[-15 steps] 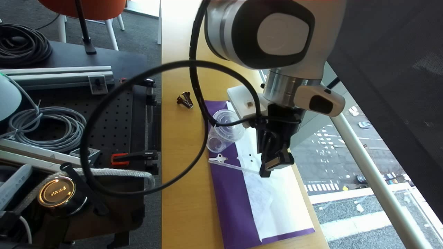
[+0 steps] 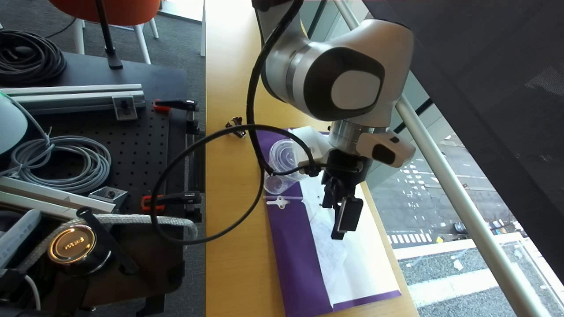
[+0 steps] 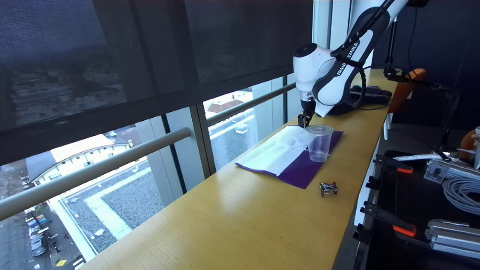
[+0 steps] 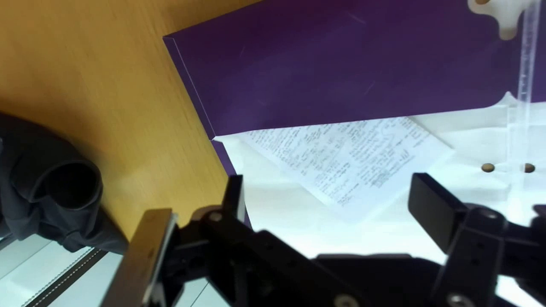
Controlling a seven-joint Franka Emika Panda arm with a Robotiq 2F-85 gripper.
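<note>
My gripper stands open over the white paper side of a purple folder (image 4: pixel 332 66), with nothing between its fingers. A clear strip like a ruler (image 4: pixel 525 76) lies across the folder, apart from the fingers at the right of the wrist view. Beside it, a white clip-like piece (image 4: pixel 507 23) rests on the purple part. Handwritten paper (image 4: pixel 348 158) shows under the folder's flap. Toward the folder's far end in exterior view 1 is a clear plastic cup (image 2: pixel 277 182) with a lid; the second exterior view shows this cup (image 3: pixel 319 148) upright.
A small metal staple remover (image 3: pixel 328 188) sits on the wooden table (image 3: pixel 252 216), off the folder. Window and railing (image 2: pixel 449 153) run along one side. Dark cloth (image 4: pixel 46 184) lies at the left of the wrist view. The table's near end is bare.
The arm has lowered and opened its gripper in exterior view 1. The clear strip, earlier slanting toward the fingers, now lies straighter across the folder, apart from them.
</note>
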